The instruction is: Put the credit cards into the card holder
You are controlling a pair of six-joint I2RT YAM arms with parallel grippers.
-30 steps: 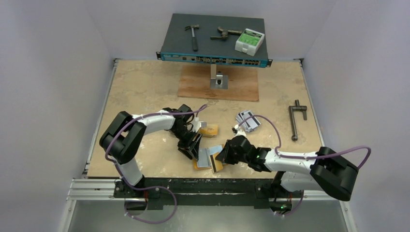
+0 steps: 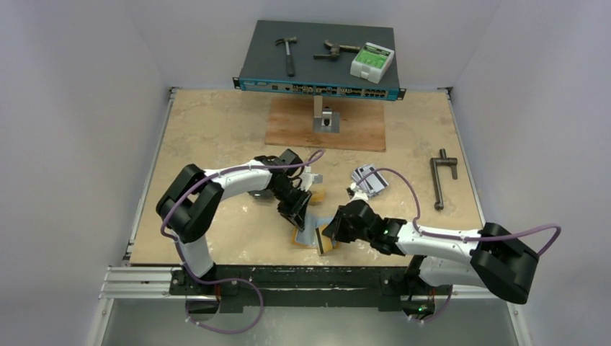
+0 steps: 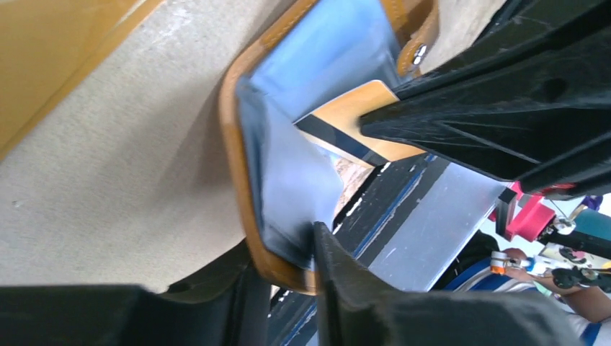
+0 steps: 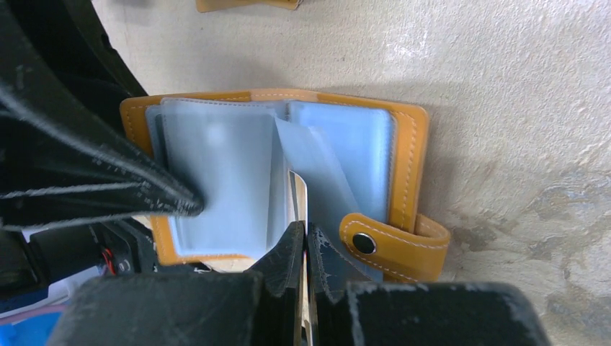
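The tan-edged card holder (image 2: 297,238) lies open on the table near its front edge, its pale blue sleeves (image 4: 216,173) showing. My right gripper is shut on a thin tan card with a dark stripe (image 3: 346,130). That card stands on edge against the middle sleeves, and whether its end is inside a pocket cannot be told. At the holder's left side, my left gripper is part open, with the holder's edge and sleeve between its fingers. Several grey-white cards (image 2: 369,181) lie fanned on the table farther back.
A yellow box-like item (image 2: 317,197) lies just behind the holder. A wooden board (image 2: 288,122) with a metal bracket is at the back, and a dark metal tool (image 2: 436,184) lies far right. Bare table stretches at the left.
The left gripper has moved farther right at the holder's left side. The holder and card shifted slightly; the right gripper stayed shut on the card.
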